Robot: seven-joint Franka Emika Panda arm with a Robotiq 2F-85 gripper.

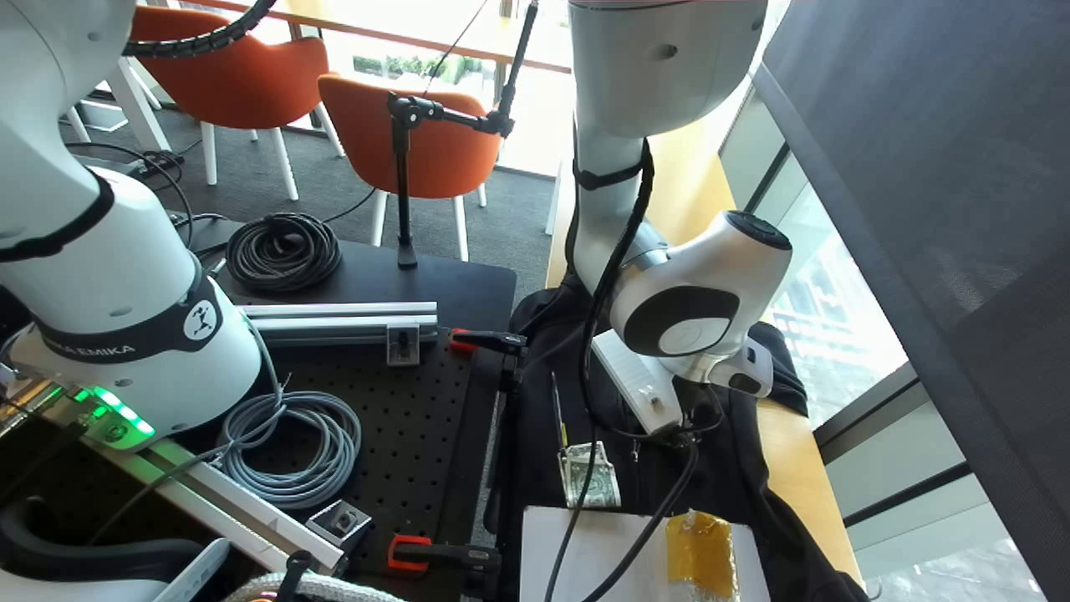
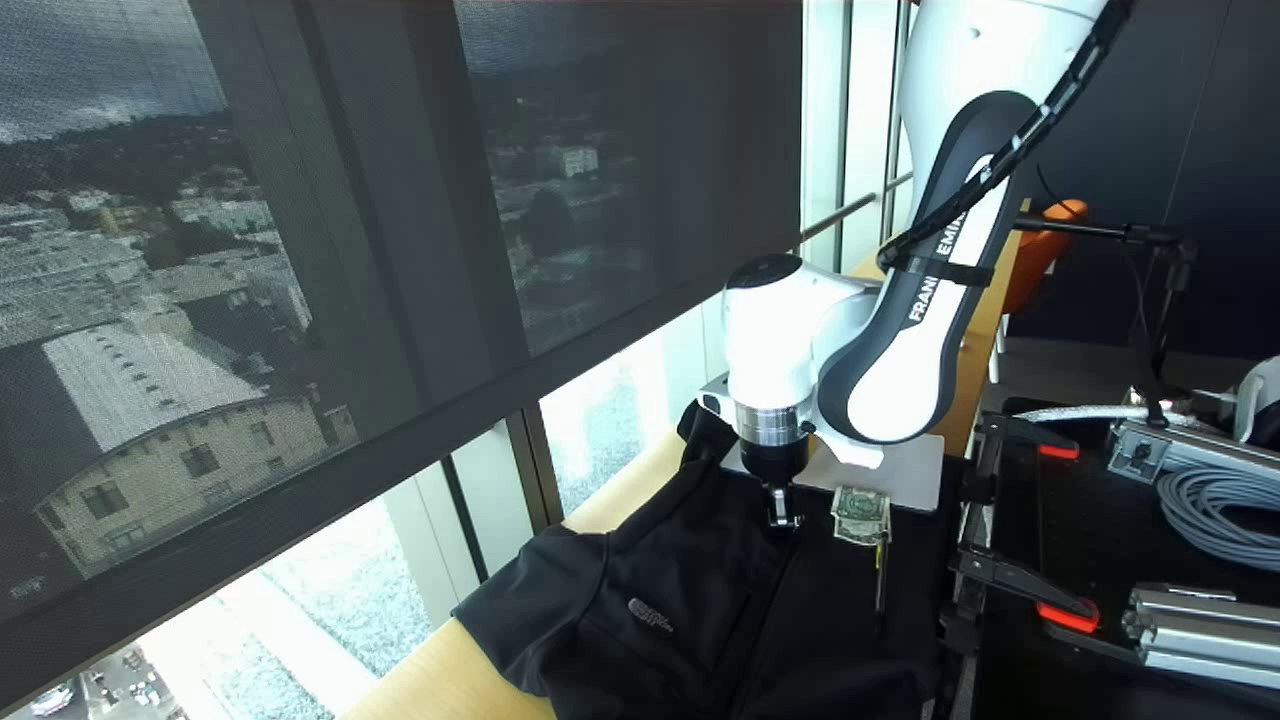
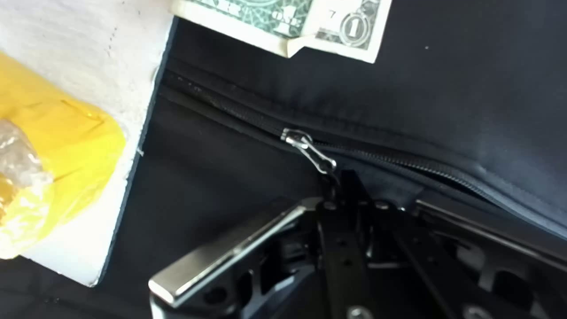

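A black jacket [image 2: 672, 564] lies spread over the table, a small light logo on its chest. Its zipper [image 3: 393, 159] crosses the wrist view, with a silver slider and metal pull [image 3: 316, 154]. My gripper is shut at the dark end of that pull, which runs down between the fingertips; the exact contact is dark and partly hidden. In the second exterior view the gripper [image 2: 783, 518] points down, low over the jacket near the zipper line. The first exterior view shows the hand, but its fingers are hard to make out.
Beside the zipper lie a dollar bill [image 3: 276, 24] and a pencil-like stick [image 2: 881, 588]. A white board [image 1: 547, 547] with a yellow-wrapped package [image 1: 699, 552] adjoins them. Clamps [image 1: 441, 555] line the table edge; windows flank the other side.
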